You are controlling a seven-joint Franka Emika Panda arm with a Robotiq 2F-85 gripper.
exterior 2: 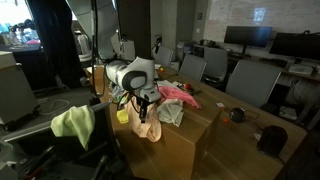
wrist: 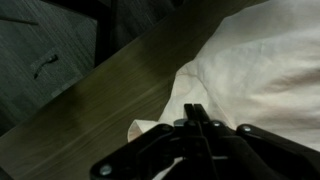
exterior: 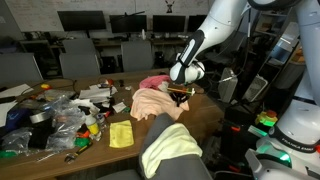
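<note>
A pale pink cloth (exterior: pixel 155 103) lies rumpled on the wooden table, and part of it hangs over the edge in exterior view 2, where the cloth (exterior 2: pixel 147 128) shows below my gripper (exterior 2: pixel 139 102). My gripper (exterior: pixel 180 98) is at the right part of this cloth, pointing down. In the wrist view, the fingers of my gripper look close together, with the cloth (wrist: pixel 250 75) ahead and to the right. Whether any fold lies between the fingertips is too dark to tell.
A darker pink cloth (exterior: pixel 154 83) lies behind, and a yellow cloth (exterior: pixel 121 134) to the left. Bags, bottles and other clutter fill the table's left side. A grey chair (exterior: pixel 172 150) stands at the front edge. Bare table (exterior: pixel 205 115) shows right of the gripper.
</note>
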